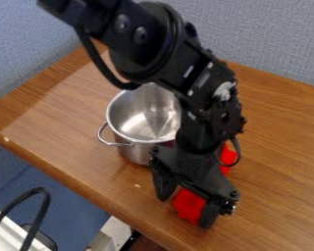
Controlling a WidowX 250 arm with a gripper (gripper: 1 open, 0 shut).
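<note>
My black gripper (194, 196) is low over the front of the wooden table, open, with its fingers around a red object (190, 205) that lies there. More red shows behind the gripper at the right (228, 155); whether it is the same object or another, I cannot tell. A steel pot (136, 124) with wire handles stands just behind and left of the gripper, partly hidden by my arm.
The wooden table (278, 137) is clear to the right and at the far left. Its front left edge drops to a blue floor, where a white item with a black cable (23, 221) shows at bottom left.
</note>
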